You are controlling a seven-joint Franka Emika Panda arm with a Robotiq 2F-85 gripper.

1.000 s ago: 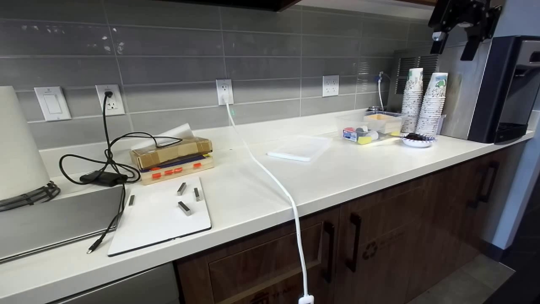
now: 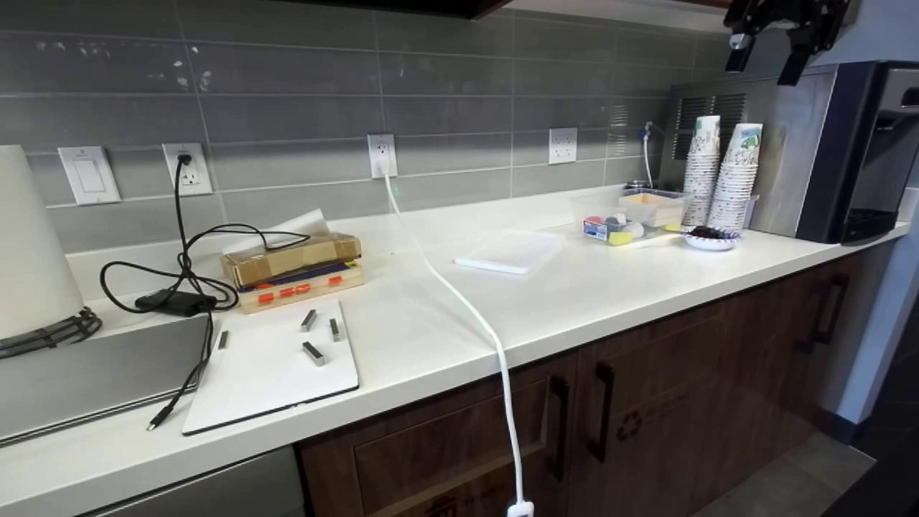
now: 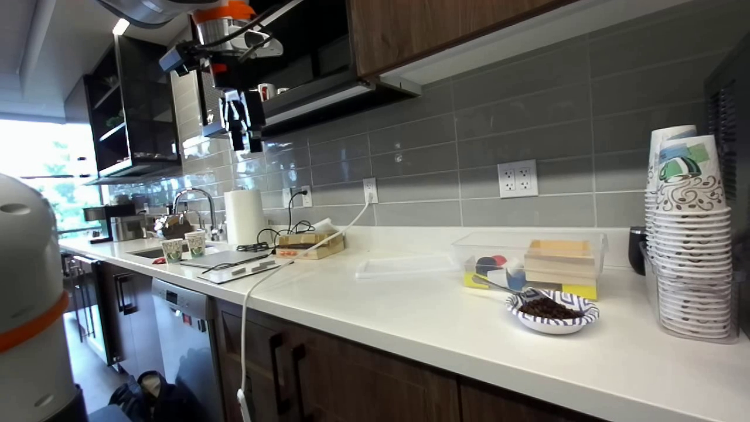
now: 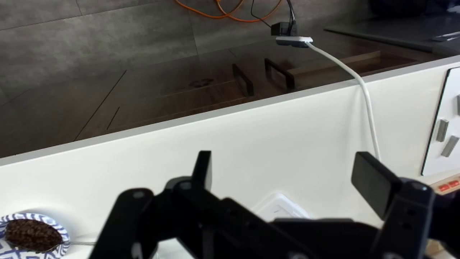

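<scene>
High above the counter, my gripper [image 2: 764, 69] stands open, with nothing between its fingers. In the wrist view a wide gap separates the two dark fingers [image 4: 371, 183], and bare white counter [image 4: 276, 146] shows beyond them. A patterned bowl [image 3: 552, 324] of dark brown bits sits on the counter with a spoon [image 3: 495, 283] resting in it; the wrist view has this bowl [image 4: 64, 233] at its lower left. Behind it is a clear plastic bin [image 3: 460, 247] with small items inside. The bin's pale lid [image 2: 495, 264] lies flat, well apart from my gripper.
Stacked paper cups [image 3: 692, 267] stand right of the bowl. A white cable [image 2: 465, 301] crosses the counter and hangs over its front edge. Farther left lie a whiteboard [image 2: 258, 379] with several small metal blocks, boxes [image 2: 297, 263] and a laptop [image 2: 95, 362]. Mid-counter is mostly clear.
In exterior view 1 my gripper has risen a little and shifted slightly left. Everything on the counter looks unmoved.
</scene>
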